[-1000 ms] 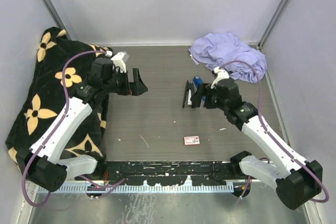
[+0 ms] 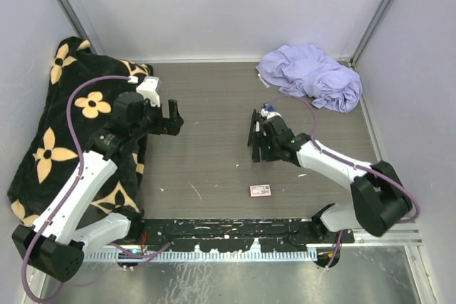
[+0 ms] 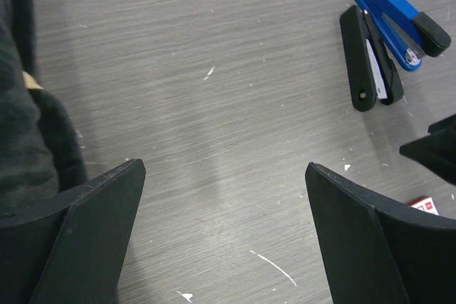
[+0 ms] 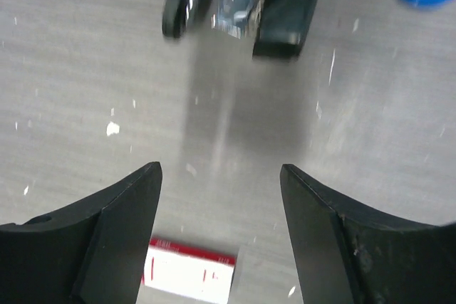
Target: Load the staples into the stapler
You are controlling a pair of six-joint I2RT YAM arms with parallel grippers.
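Observation:
A black stapler (image 3: 356,62), lid opened out lengthwise with silver inside, lies mid-right of the table beside a blue stapler (image 3: 399,16). A small white-and-red staples box (image 2: 260,190) lies nearer the front. My left gripper (image 2: 171,119) hangs open over the left of the table, empty. My right gripper (image 2: 261,149) is low by the black stapler, partly hiding it in the top view; its fingers are apart, with the box (image 4: 187,273) below and the black stapler (image 4: 285,16) ahead in the right wrist view.
A black flowered blanket (image 2: 53,147) covers the left side. A lilac cloth (image 2: 313,76) lies bunched at the back right. The middle-left of the table is bare.
My right gripper has come down and moved leftward toward the front of the black stapler. My left gripper has shifted slightly leftward.

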